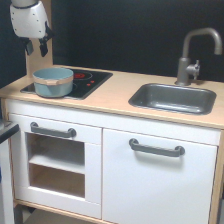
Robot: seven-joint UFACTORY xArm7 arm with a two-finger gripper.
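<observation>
At the upper left, my white gripper [36, 49] hangs with its dark fingertips spread apart, so it appears open. No object shows between them. Below it and a little to the right, a teal-grey pot [54, 88] rests on the left part of the black stove top [97, 79]. A clear gap separates the fingers from the pot. The inside of the pot is only partly visible.
Right of the stove lies bare wooden counter [119, 91], then a steel sink [174, 97] with a tall tap [187, 62]. Grey handles stick out from the oven door [53, 131] and the white cupboard door [157, 182]. A dark-topped object [6, 130] stands at the left edge.
</observation>
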